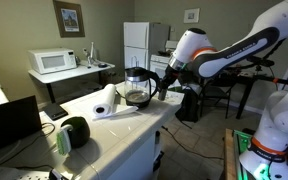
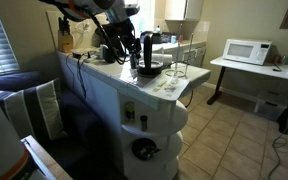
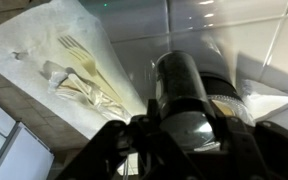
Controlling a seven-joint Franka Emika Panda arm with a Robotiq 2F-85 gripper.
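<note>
In the wrist view my gripper is shut on a dark, shiny cylindrical object (image 3: 180, 78). Its lower end is hidden by the fingers, and I cannot tell exactly what it is. Seen from exterior view 1, the gripper (image 1: 166, 84) hangs just right of the black coffee maker (image 1: 137, 84), above the end of the white counter (image 1: 124, 128). Exterior view 2 has the gripper (image 2: 132, 55) over the counter, left of the tall black appliance (image 2: 149, 60); the held object is small and indistinct there.
Pale plastic forks (image 3: 81, 55) lie on white paper (image 3: 29, 35). A white roll (image 1: 103, 101) and a dark pot (image 1: 76, 131) stand along the counter. Below the countertop, open shelves (image 2: 147, 133) hold several small items. A cable lies on the floor at the right (image 2: 219, 140).
</note>
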